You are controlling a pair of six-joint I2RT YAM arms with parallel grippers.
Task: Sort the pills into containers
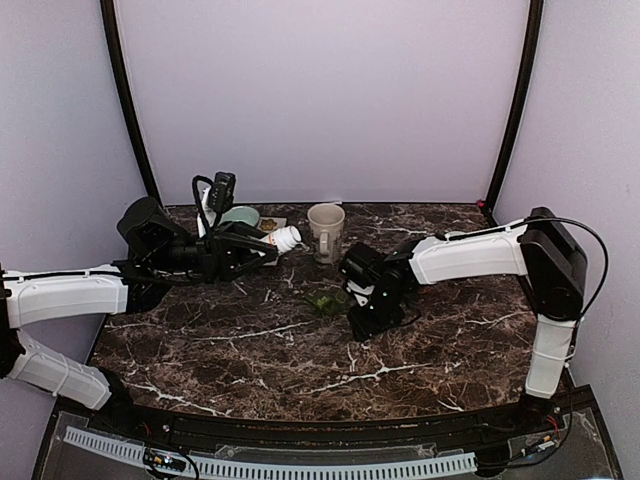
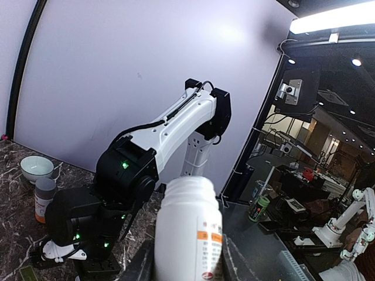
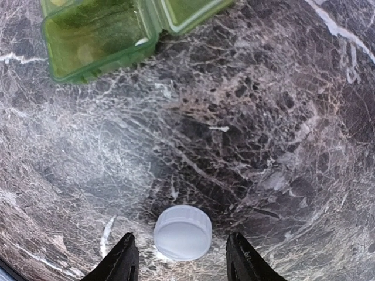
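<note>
My left gripper (image 1: 258,248) is shut on a white bottle (image 1: 286,238), raised above the table and tilted with its top end towards the right. In the left wrist view the bottle (image 2: 188,234) shows a ridged neck and an orange-marked label. Low over the table, my right gripper stands open. A round white cap (image 3: 183,233) appears between its fingers, not gripped. The green pill container (image 3: 99,41) lies farther off in the right wrist view, with a small white pill (image 3: 142,41) by its inner corner.
A white mug (image 1: 326,232) stands at the back centre. Behind the left gripper is a pale green bowl (image 1: 241,214). A brown bottle with a dark cap (image 2: 44,196) stands near the bowl. The front of the table (image 1: 270,375) is clear.
</note>
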